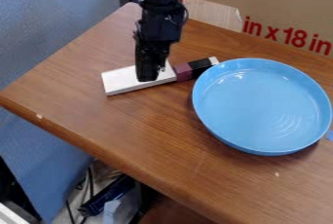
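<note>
My black gripper (152, 64) points down over a white rectangular block (127, 82), its tip low at the block's upper surface. I cannot tell whether its fingers are open or shut. A dark maroon piece with a black band (190, 69) extends from the block's right end toward a light blue plate (260, 72), which lies on the right of the wooden table.
The wooden table (143, 140) is clear at the front and left. A cardboard box (274, 4) with red printing stands behind it. A blue padded surface and some cables lie off the table's left side.
</note>
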